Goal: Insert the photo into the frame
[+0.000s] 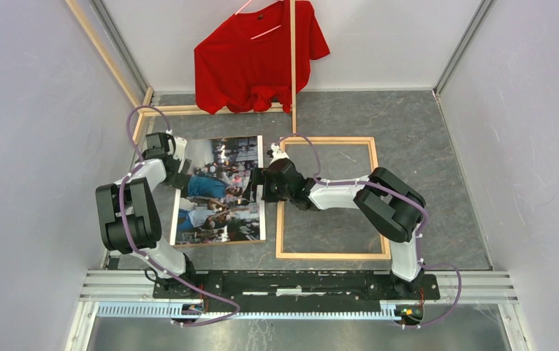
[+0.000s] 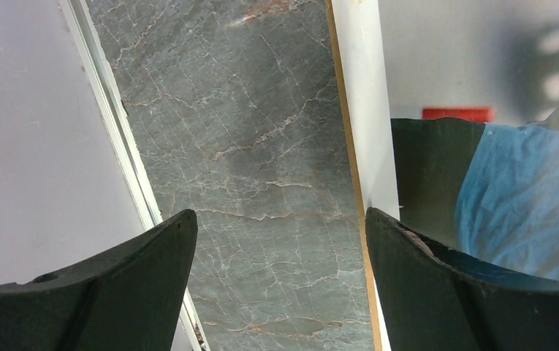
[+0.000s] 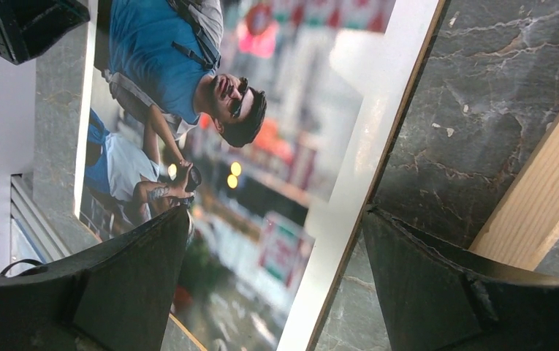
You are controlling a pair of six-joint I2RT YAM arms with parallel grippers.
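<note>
The photo (image 1: 221, 212), a flat board with a white border and people in blue, lies on the grey floor at left. To its right is the empty wooden frame (image 1: 332, 256), with bare floor inside. My left gripper (image 1: 181, 172) stands open at the photo's left edge; in the left wrist view one finger is over the floor and the other meets the white border (image 2: 367, 110). At the opposite edge my right gripper (image 1: 259, 186) is also open, its fingers on either side of that edge in the right wrist view. Nothing appears clamped in either gripper.
A red shirt (image 1: 251, 58) hangs at the back from a wooden rack, whose upright (image 1: 294, 66) comes down near the frame's back left corner. Walls bound both sides. Free floor (image 1: 426, 168) lies right of the frame.
</note>
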